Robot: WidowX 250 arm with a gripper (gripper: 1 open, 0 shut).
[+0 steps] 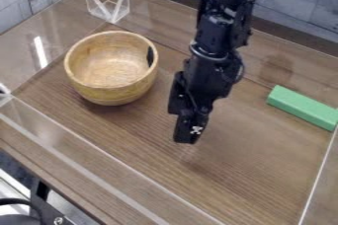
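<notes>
My black gripper (188, 120) hangs low over the middle of the wooden table, pointing down, just right of a round wooden bowl (99, 86). Its dark fingers overlap in this view, so their spacing is hard to make out; I see no object held. A green block (301, 108) lies at the right, apart from the gripper.
A clear plastic stand (109, 4) is at the back left. A wall edge runs along the back. The front and middle of the table (199, 180) are clear.
</notes>
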